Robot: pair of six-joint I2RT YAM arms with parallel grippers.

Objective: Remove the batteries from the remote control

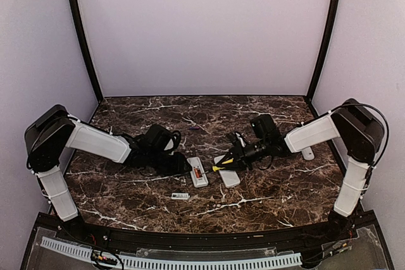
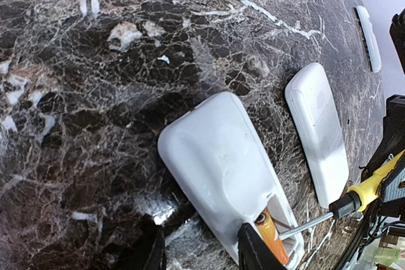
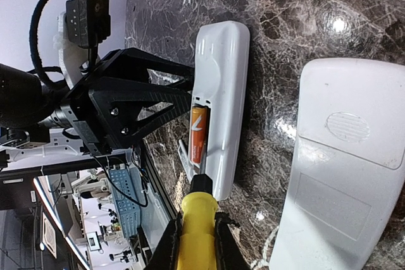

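Observation:
The white remote [image 2: 212,150] lies on the marble table with its compartment uncovered and an orange battery [image 3: 197,132] inside. My left gripper is at the remote's side, fingertips against or very near it; how far it is open is hard to tell. My right gripper is shut on a yellow-handled screwdriver [image 3: 197,219], whose metal shaft reaches into the compartment at the battery's end in both wrist views.
A second white remote [image 3: 342,175] lies just right of the first, under the right arm. A small pale piece [image 1: 180,196] lies in front, and another white item [image 1: 307,152] at far right. The back of the table is clear except for a small dark purple item.

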